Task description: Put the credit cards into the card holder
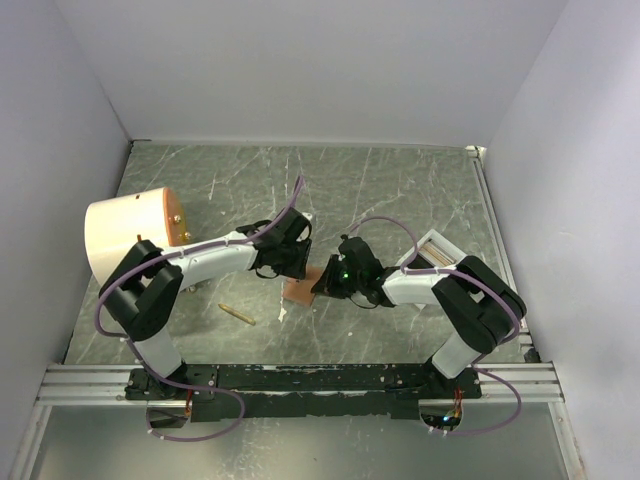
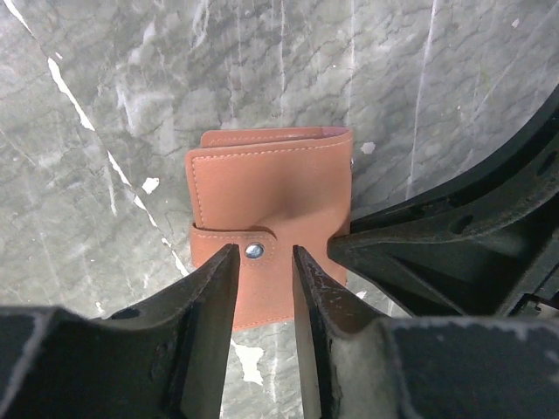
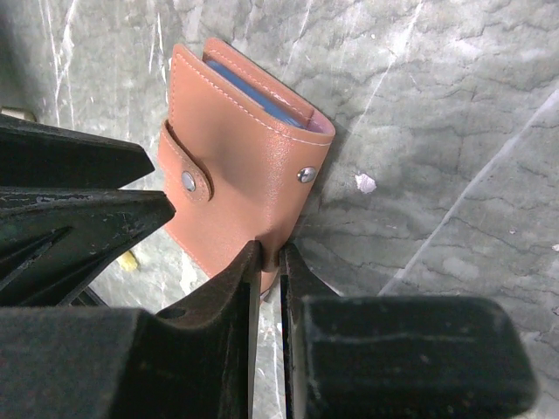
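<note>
A tan leather card holder with stitched edges lies folded on the table between the two arms. My right gripper is shut on the lower part of its spine edge. A blue strip shows inside the holder's open end in the right wrist view; whether it is a card I cannot tell. Over the holder's front hangs my left gripper, part open, with its fingertips either side of the silver snap on the strap. Nothing is visibly pinched there. No loose credit cards are in sight.
A white box with tan items stands behind the right forearm. To the left are a cream cylinder and a thin yellow stick. The table's back middle is clear.
</note>
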